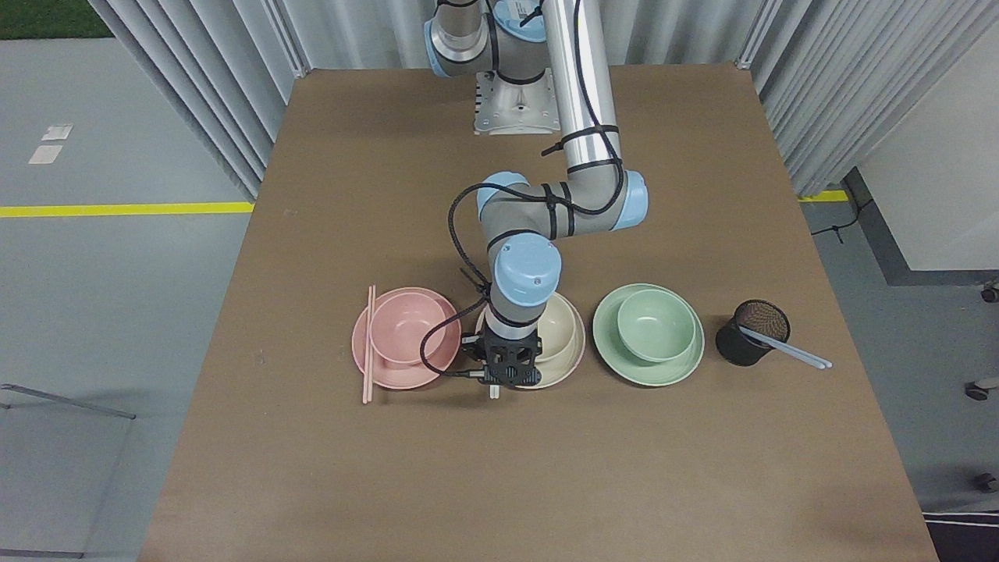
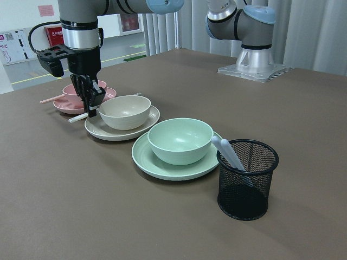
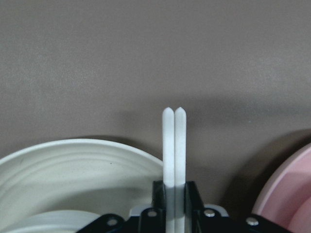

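Observation:
The gripper points down at the left rim of the cream plate [image 1: 559, 370], with a pair of white chopsticks [image 3: 174, 141] between its fingers; it appears shut on them. The cream bowl [image 2: 124, 112] sits on that plate, partly under the arm in the front view. Pink chopsticks [image 1: 369, 375] rest along the pink plate [image 1: 412, 376] and pink bowl [image 1: 404, 328], to the left of the gripper.
A green bowl [image 1: 655, 325] on a green plate [image 1: 646, 371] stands right of the cream set. A black mesh cup [image 2: 243, 195] holding pale chopsticks stands farther right. The table [image 1: 524, 468] is clear toward its front edge.

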